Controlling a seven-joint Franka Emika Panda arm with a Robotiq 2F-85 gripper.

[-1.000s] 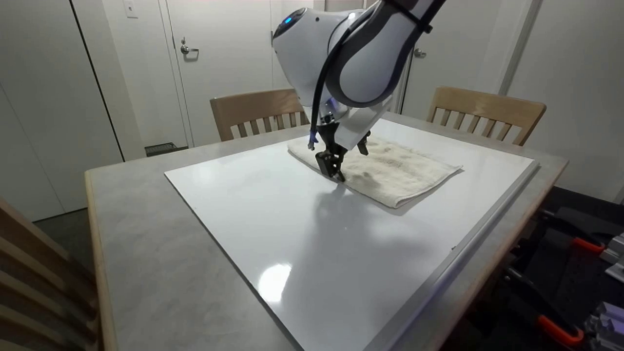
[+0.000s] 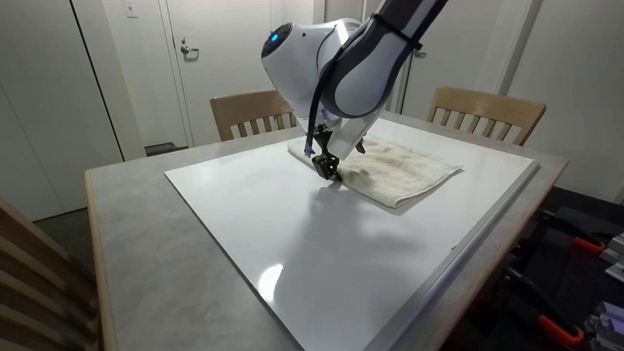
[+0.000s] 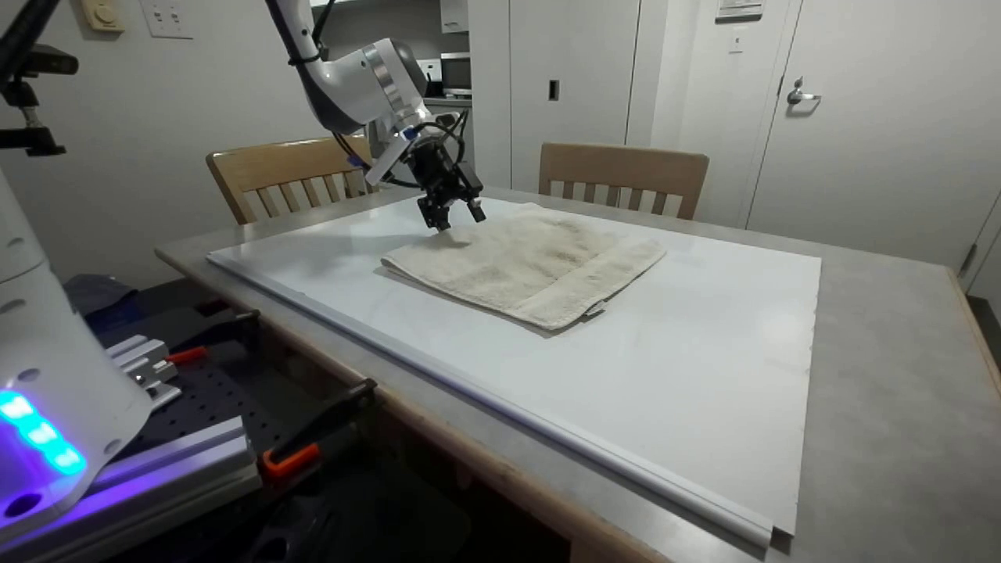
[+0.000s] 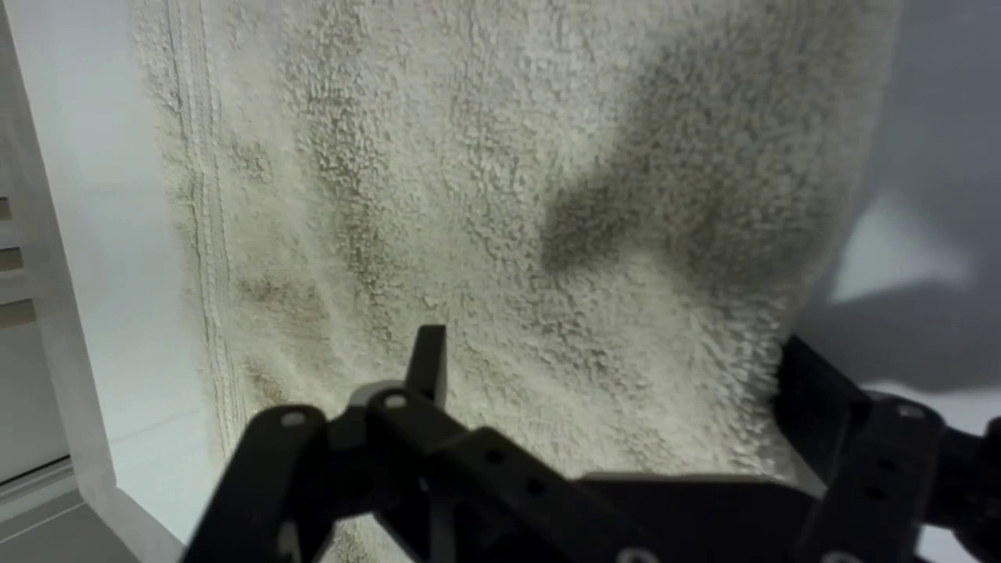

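A cream towel [image 2: 403, 172] lies folded and mostly flat on the white board, seen whole in exterior view 2 as a rough rectangle [image 3: 530, 267]. My gripper [image 2: 349, 163] is tilted down over one long edge of it, its fingers wide apart. In the wrist view one dark fingertip [image 4: 428, 356] hangs over the towel's surface, while the other finger [image 4: 814, 399] is right at the towel's edge, beside or slightly under it; exact contact is unclear. The cloth between the fingers is not pinched.
Around the towel, the glossy white board [image 2: 240, 187] is bare, with a raised metal rail [image 3: 525, 432] along one side. Grey table [image 2: 158, 234] shows beyond the board. Wooden chairs [image 3: 624, 173] stand at the table's sides. Clamps with orange handles [image 3: 291, 460] sit by the robot's base.
My wrist has come down and tipped a little to the left in exterior view 1. The fingertips have shifted only slightly left; the towel looks unmoved.
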